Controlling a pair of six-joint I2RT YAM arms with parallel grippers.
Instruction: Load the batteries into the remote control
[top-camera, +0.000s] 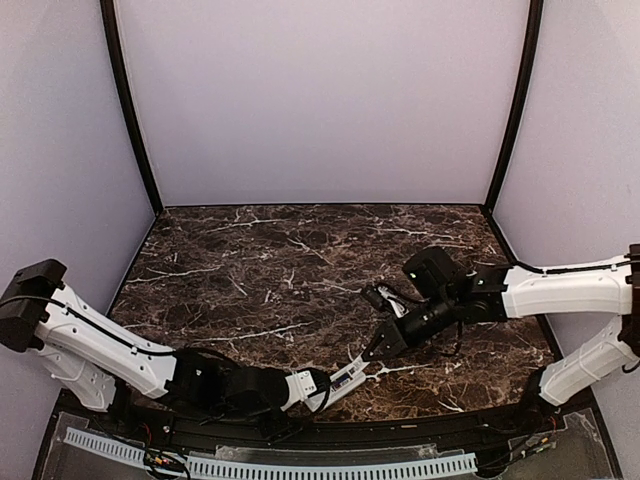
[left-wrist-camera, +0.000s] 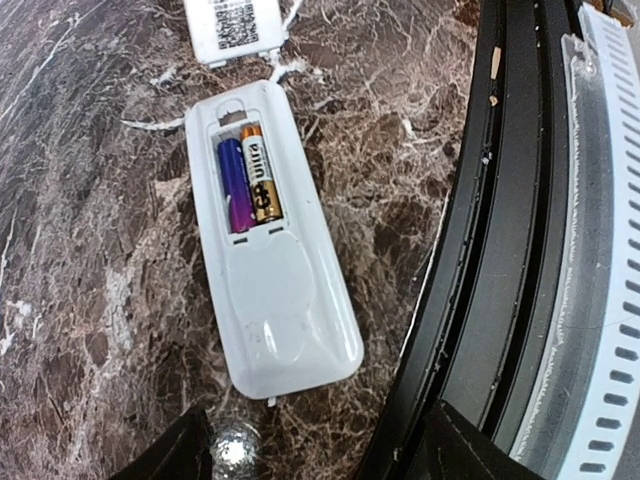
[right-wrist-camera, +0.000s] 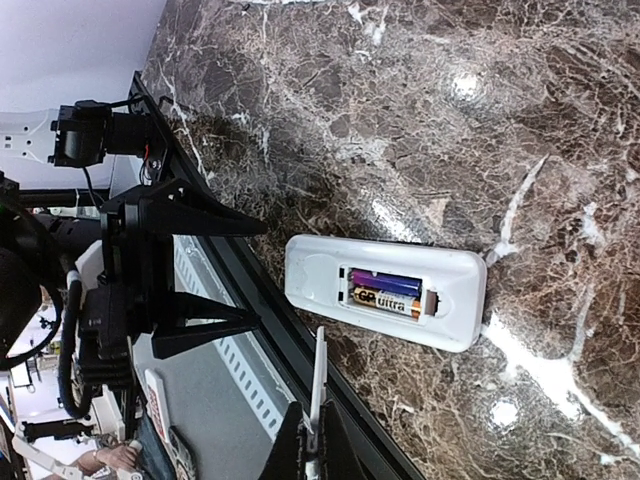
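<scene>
On the table lies the white remote control (left-wrist-camera: 285, 295), its battery bay uncovered. Two batteries sit side by side in the bay: a purple-blue battery (left-wrist-camera: 235, 185) and a copper-and-black battery (left-wrist-camera: 261, 175). My right gripper is shut on a thin white battery cover (right-wrist-camera: 319, 375), seen edge-on there. In the left wrist view that cover (left-wrist-camera: 235, 25) is beyond the remote's bay end. Beside the opposite end of the remote, my left gripper stands open, with nothing between its fingers.
A dark rail (left-wrist-camera: 450, 300) and a slotted white strip (left-wrist-camera: 605, 250) run along the table's front edge, close to the remote. The rest of the dark marbled tabletop (top-camera: 270, 260) is clear.
</scene>
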